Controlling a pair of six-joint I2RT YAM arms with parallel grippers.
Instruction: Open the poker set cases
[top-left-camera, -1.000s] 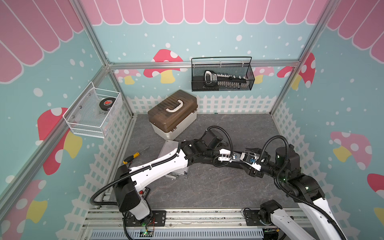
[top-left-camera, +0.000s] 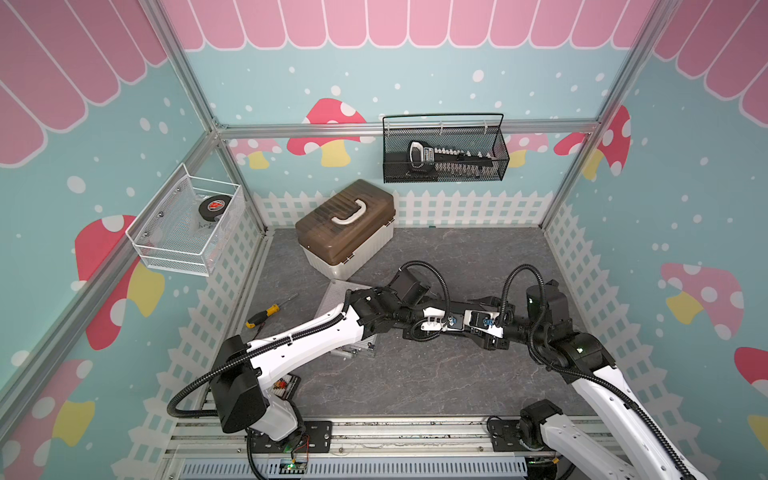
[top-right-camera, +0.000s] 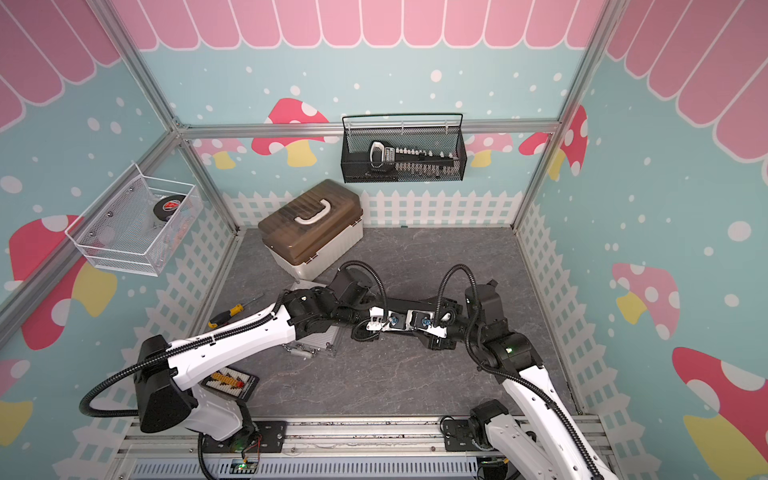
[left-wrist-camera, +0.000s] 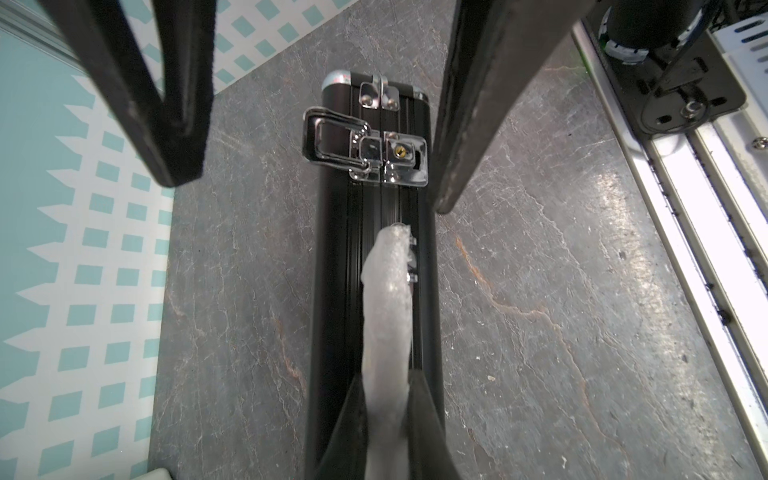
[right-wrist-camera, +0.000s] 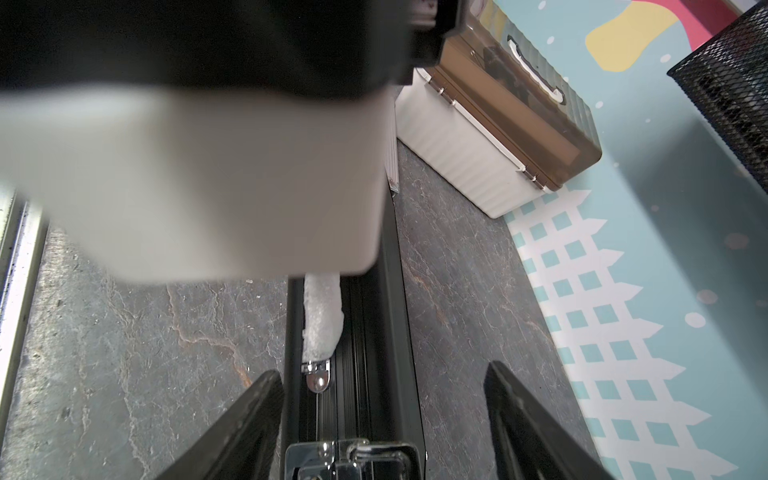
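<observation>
A long black case (left-wrist-camera: 336, 240) with metal trim lies on the table; its chrome latch (left-wrist-camera: 404, 160) shows in the left wrist view. My left gripper is shut over the case's middle, its dark fingers on either side of the case's pale wrapped handle. My right gripper stands open at the latch end, its fingers either side of the hardware in the right wrist view. From the top views both wrists largely hide the case.
A brown-lidded toolbox (top-left-camera: 344, 228) stands at back left, a screwdriver (top-left-camera: 264, 314) at left, beside a silver case (top-right-camera: 316, 340) under my left arm. A black wire basket (top-left-camera: 445, 160) and white basket (top-left-camera: 184, 232) hang on the walls. The back-right table is clear.
Both wrists have shifted left in the top left view, the right arm more, its housing moving up and leftward over the last second.
</observation>
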